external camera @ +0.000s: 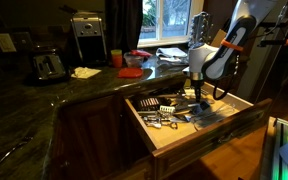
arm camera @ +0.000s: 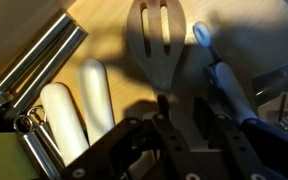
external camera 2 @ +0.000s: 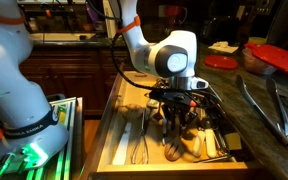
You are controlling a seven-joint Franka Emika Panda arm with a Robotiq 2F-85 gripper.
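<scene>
My gripper reaches down into an open drawer (external camera: 156,140) full of kitchen utensils. In the wrist view its dark fingers stand apart at the lower middle. A brown slotted turner (arm camera: 156,45) lies just ahead, its thin handle running down toward the left finger; whether they touch is unclear. To the right rests a utensil with a pale grey handle (arm camera: 232,90). White handles (arm camera: 96,95) and metal tongs (arm camera: 46,60) lie on the left. Exterior view 2 shows the gripper low among the utensils, its fingertips hard to make out.
A dark countertop (external camera: 89,82) borders the drawer, with a red container (external camera: 131,72) and a toaster (external camera: 46,65) on it. Large tongs (external camera 2: 266,112) and a red lid (external camera 2: 274,55) lie on the counter at the right of exterior view 2.
</scene>
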